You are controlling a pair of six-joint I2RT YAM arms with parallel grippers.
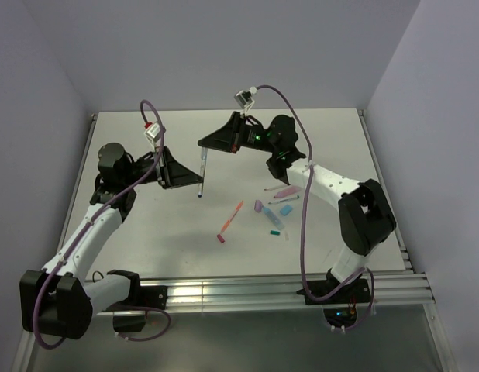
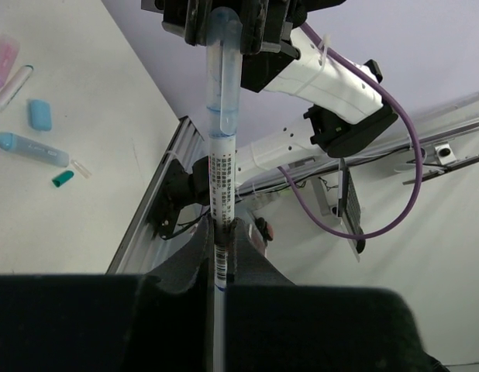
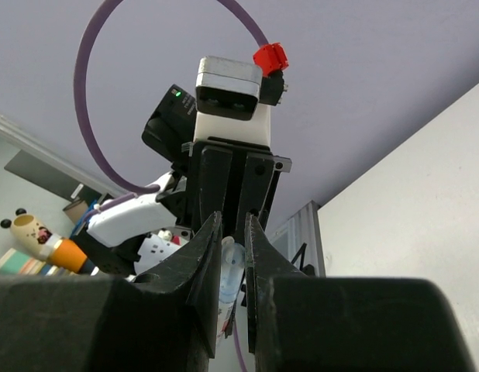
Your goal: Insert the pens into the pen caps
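Observation:
A slim pen (image 1: pixel 202 172) with a white printed body is held roughly level in the air between my two grippers, pointing front to back. At one end is a translucent bluish cap (image 2: pixel 224 77) with a clip, lined up with the body (image 2: pixel 222 178). My left gripper is shut on the pen's body, further along. From the other side, my right gripper has its fingers around the cap's outer end, touching it on both sides. The pen's other end, dark blue in the top view, is hidden by the left gripper's fingers in the left wrist view.
On the white table lie an orange pen (image 1: pixel 232 217), a red cap (image 1: pixel 221 239), a blue tube (image 1: pixel 272 217), a small green piece (image 1: pixel 275 232), a blue block (image 1: pixel 286 210) and several pink or purple items. The table's left part is clear.

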